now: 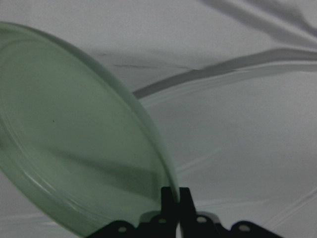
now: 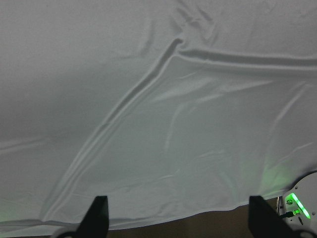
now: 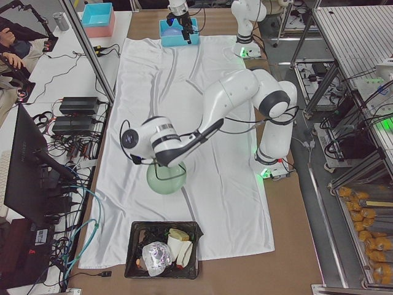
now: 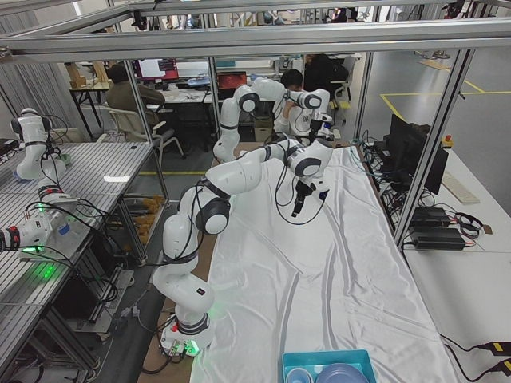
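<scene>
A pale green plate (image 3: 166,183) is raised at a tilt over the white cloth; it fills the left of the left wrist view. My left gripper is shut on its rim. In the camera left view that gripper is largely hidden behind its own arm. My right gripper is open over bare cloth, with nothing between its fingers; in the camera right view it hangs in the air (image 4: 297,209).
A black bin (image 3: 131,252) with foil and other items stands at the near end of the cloth (image 3: 227,203). A teal tray (image 4: 289,363) with blue dishes stands at the other end. The cloth between is mostly clear. Monitors and cables line one side.
</scene>
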